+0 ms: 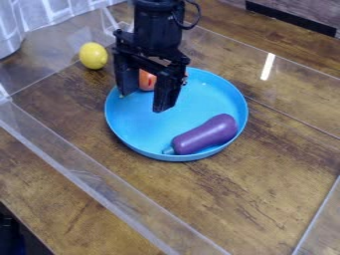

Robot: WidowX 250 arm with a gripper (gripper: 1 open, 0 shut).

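Observation:
My black gripper hangs over the back left of a blue plate, its fingers open. An orange object is partly hidden behind the fingers, so its contact with them is unclear. A purple eggplant lies on the front right of the plate. A yellow lemon sits on the table outside the plate, at the back left.
The wooden table has free room at the right and front. Clear strips cross it at the left and right. A whitish object stands at the top left edge.

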